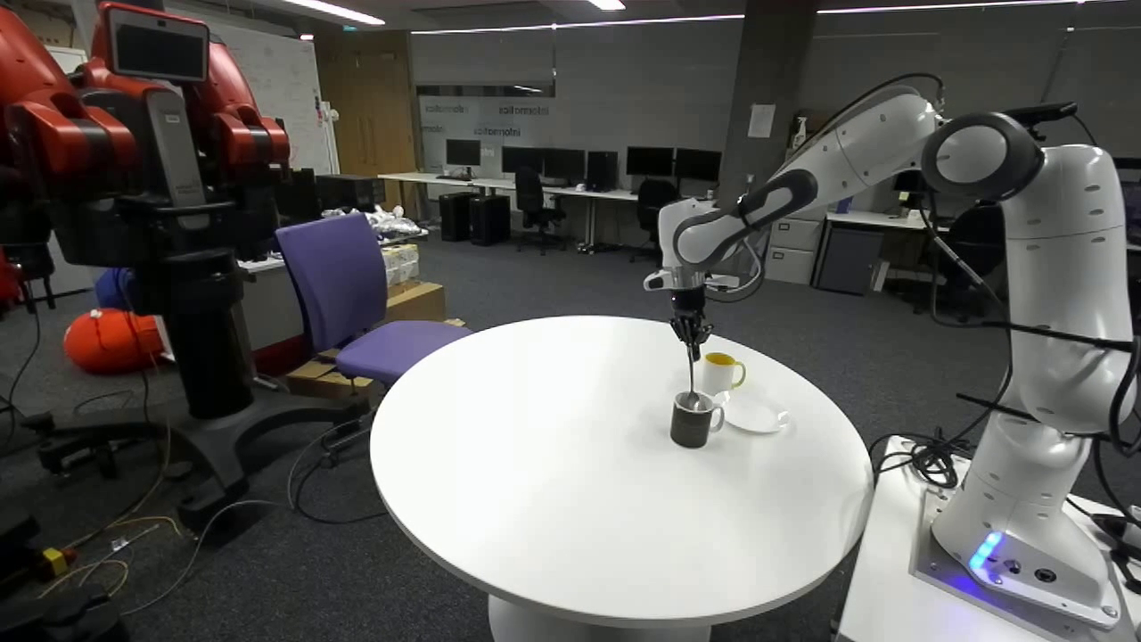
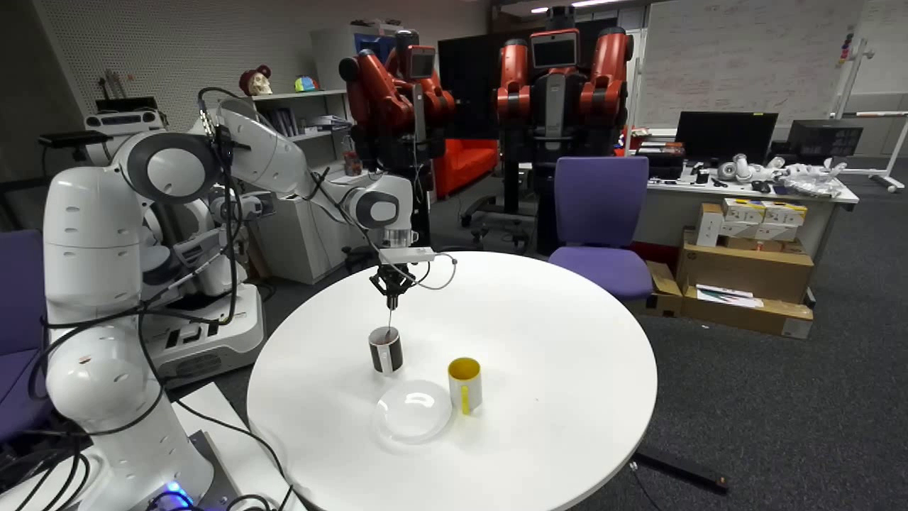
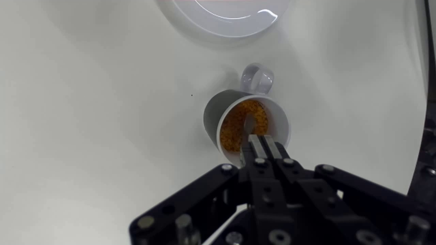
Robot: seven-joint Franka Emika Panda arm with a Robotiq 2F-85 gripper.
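Note:
My gripper is shut on the thin handle of a metal spoon (image 1: 693,374), which hangs nearly upright. In the wrist view the spoon's bowl (image 3: 249,123) shows inside the dark grey mug (image 3: 215,112), over orange-brown grains (image 3: 235,126). Whether it touches the grains, I cannot tell. The mug stands upright with its clear-looking handle toward the white plate (image 2: 413,412). Beyond it, a white mug (image 2: 464,387) with a yellow inside and yellow handle stands beside the plate. My fingers stay above the dark mug's rim in both exterior views.
The round white table (image 1: 535,460) is bare across its left and front in exterior view 1. A purple chair (image 1: 342,289) stands close to its far left edge. Cables (image 1: 936,455) lie by the arm's base.

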